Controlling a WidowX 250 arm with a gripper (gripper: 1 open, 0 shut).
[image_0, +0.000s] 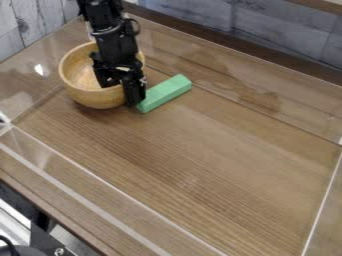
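My black gripper (128, 92) reaches down from the top of the view to the right side of an orange bowl (80, 85) at the upper left. A light green block (168, 92) lies on the wooden table just right of the bowl, close to my fingertips. The fingers are small and dark against the bowl, and what lies between them is hard to make out.
The wooden table (214, 170) is clear across its middle, right and front. A pale wall or border runs along the far edge at the top right.
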